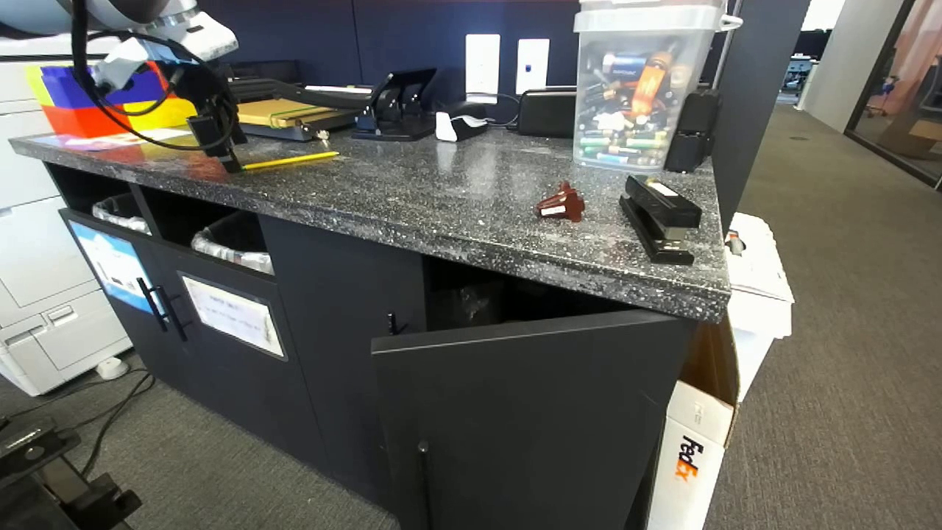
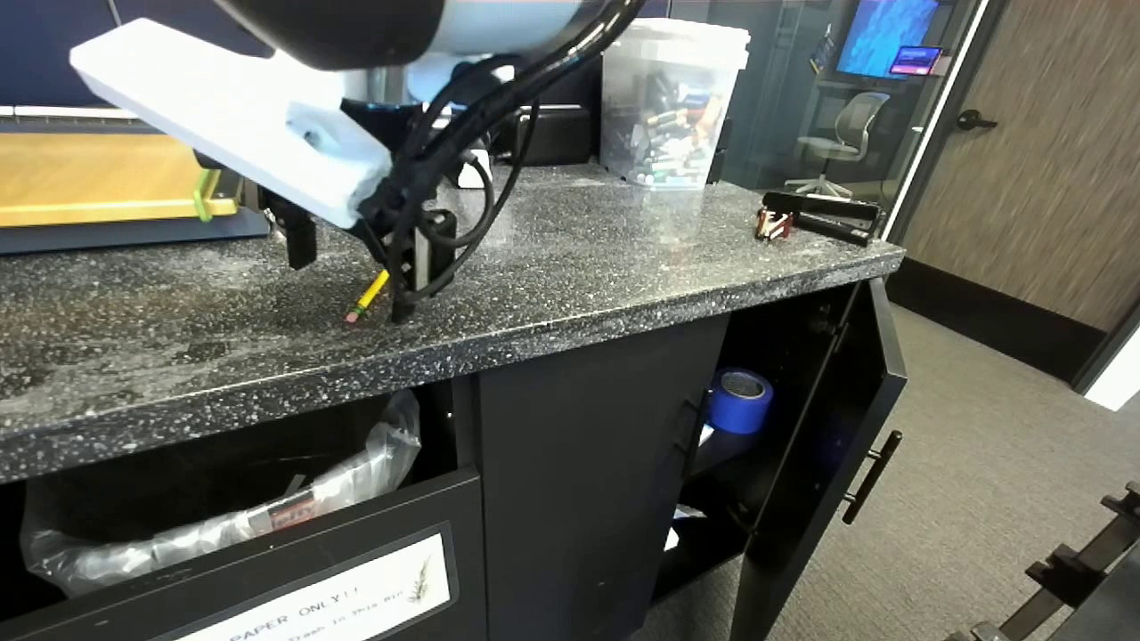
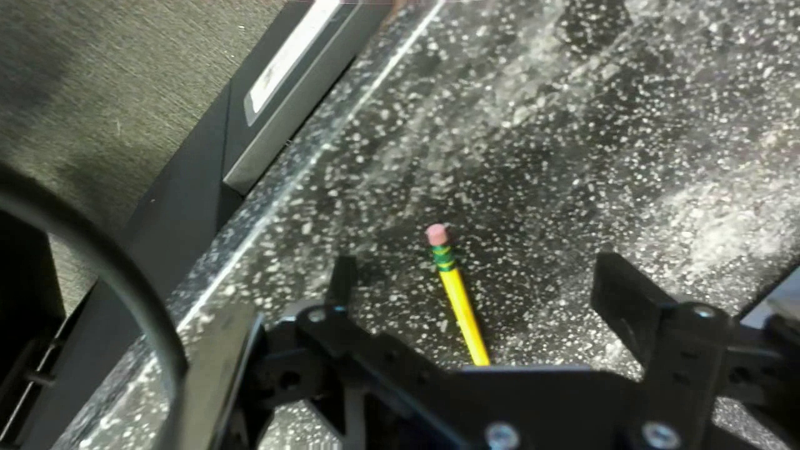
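A yellow pencil (image 1: 291,162) with a pink eraser lies on the speckled dark countertop (image 1: 424,185), near its front edge. My gripper (image 1: 228,149) is low over the counter at the pencil's eraser end. In the wrist view the pencil (image 3: 462,306) runs between the two spread fingers of my gripper, touching neither as far as I can see; its far part is hidden by the gripper body. In exterior view 2 only the eraser end of the pencil (image 2: 366,299) shows beside a black finger (image 2: 403,304). The fingers stand open.
On the counter's right are a stapler (image 1: 660,216), a brown staple remover (image 1: 562,203) and a clear bin of batteries. A paper cutter (image 1: 291,115) stands behind the pencil. A cabinet door (image 1: 530,397) hangs open below. Mid-counter is clear.
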